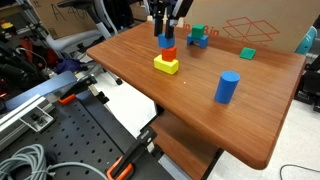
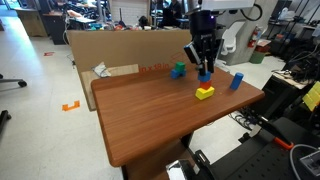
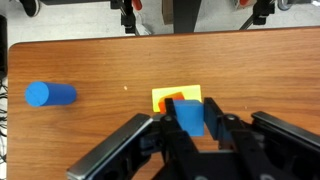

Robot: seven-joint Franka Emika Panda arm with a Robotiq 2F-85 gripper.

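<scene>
A blue block [image 1: 165, 42] is held in my shut gripper. Directly below it is a red block [image 1: 168, 55], which rests on a yellow block [image 1: 166, 66] on the wooden table. The blue block appears at or just above the red block's top; whether they touch I cannot tell. In the wrist view the blue block [image 3: 188, 120] hides part of the red block [image 3: 171, 102], and the yellow block [image 3: 190, 91] shows around them.
A blue cylinder [image 1: 227, 87] stands upright nearer the table's end. Behind the stack, a green block [image 1: 197, 31] sits on blue pieces [image 1: 197, 42]. A flat green piece [image 1: 248, 53] lies toward the back board. Much of the tabletop is bare.
</scene>
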